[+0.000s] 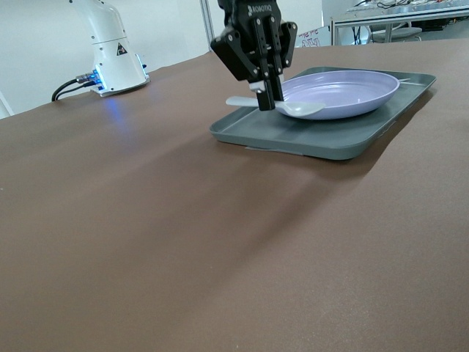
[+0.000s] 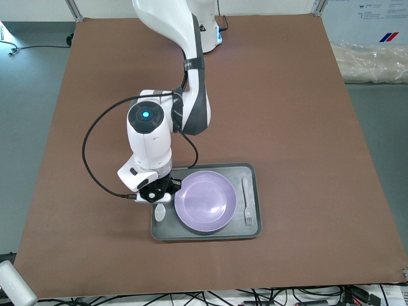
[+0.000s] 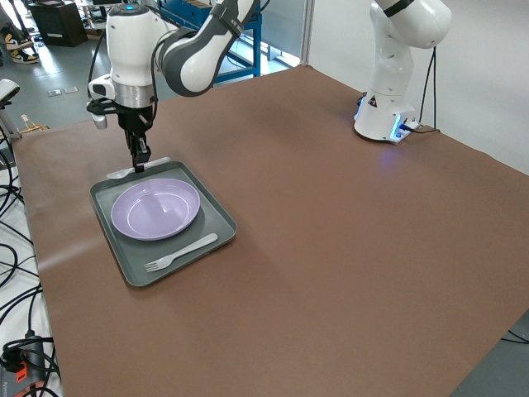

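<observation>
A purple plate (image 2: 205,201) lies on a grey tray (image 3: 128,263), a white fork (image 2: 247,201) along one side. A white spoon (image 1: 298,108) is at the plate's other side, its bowl (image 2: 160,213) visible in the left view. My black gripper (image 1: 268,99) is low over that side of the tray, its fingertips at the spoon in the top view. Whether it is shut on the spoon or only beside it I cannot tell.
My white arm base (image 3: 382,116) stands at the table's far end with cables. The brown table (image 3: 314,265) is otherwise clear. Cables line the edge beside the tray.
</observation>
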